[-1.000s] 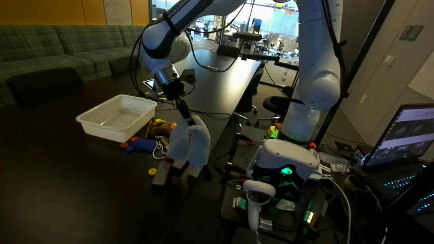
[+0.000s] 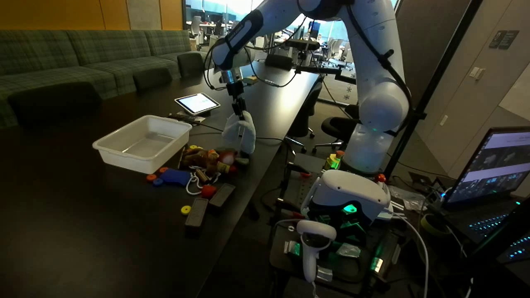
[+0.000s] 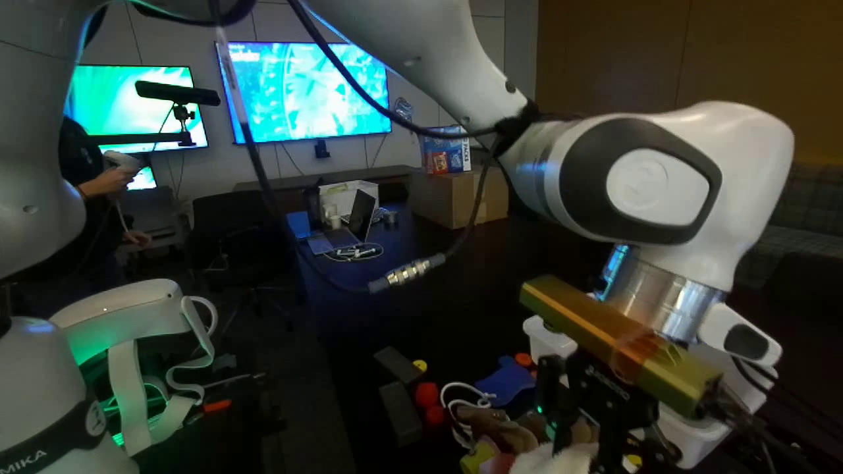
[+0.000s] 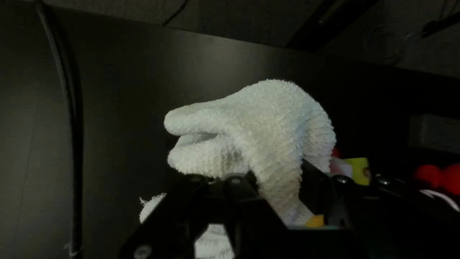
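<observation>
A white fuzzy cloth (image 2: pixel 246 133) hangs in folds from my gripper (image 2: pixel 240 116), which is shut on its upper part. In the wrist view the bunched cloth (image 4: pixel 267 129) spreads out beyond the dark fingers, with a further bit showing below them. Exterior view 2 catches only a piece of the white cloth (image 3: pixel 557 461) at the bottom edge, under the gripper. The cloth hangs over the right side of the table, just behind the pile of toys; whether its lower end touches the table I cannot tell.
An empty white bin (image 2: pixel 144 144) stands left of the toy pile (image 2: pixel 206 159). Nearer are a blue toy (image 2: pixel 174 176), two dark blocks (image 2: pixel 197 212) and a yellow disc (image 2: pixel 186 210). A tablet (image 2: pixel 197 103) lies farther back, and a black cable (image 4: pixel 71 129) crosses the table.
The arm has carried the cloth away from the near dark blocks, farther back along the table. Those blocks and the right part of the toy pile are now uncovered.
</observation>
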